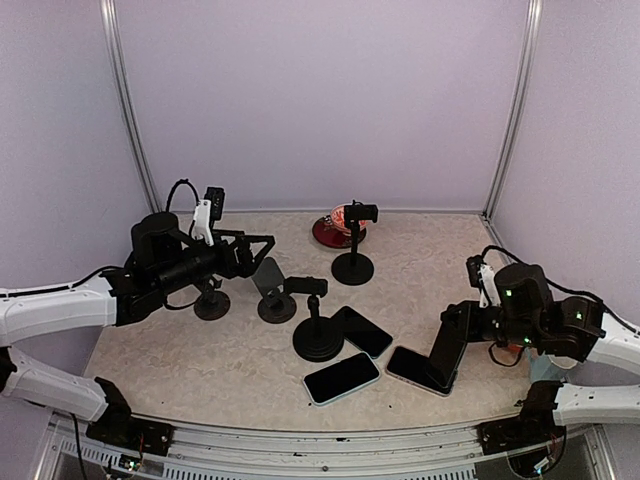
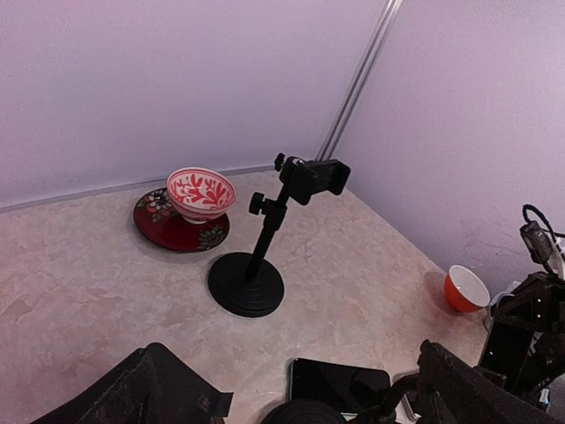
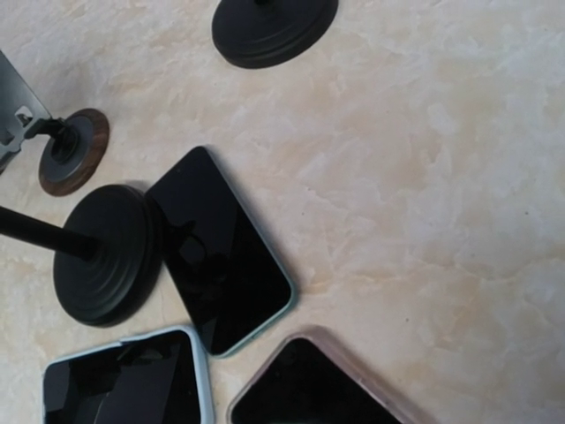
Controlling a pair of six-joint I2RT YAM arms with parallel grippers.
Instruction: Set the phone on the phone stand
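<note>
My right gripper [image 1: 456, 314] is shut on a black phone [image 1: 446, 350] held tilted at the table's right, above a phone lying flat [image 1: 406, 366]. My left gripper [image 1: 258, 240] is raised and open above the small grey stands at left, one of them a phone stand [image 1: 270, 281]. Two tall black stands [image 1: 318, 340] [image 1: 352, 267] stand at centre and back. Two more phones [image 1: 362, 330] [image 1: 340, 379] lie beside the nearer black stand. In the right wrist view the held phone and fingers are not visible.
A red-patterned bowl [image 2: 200, 191] on a dark red plate [image 2: 163, 228] sits at the back. An orange cup [image 2: 465, 287] is at the right. The back left and back right of the table are clear.
</note>
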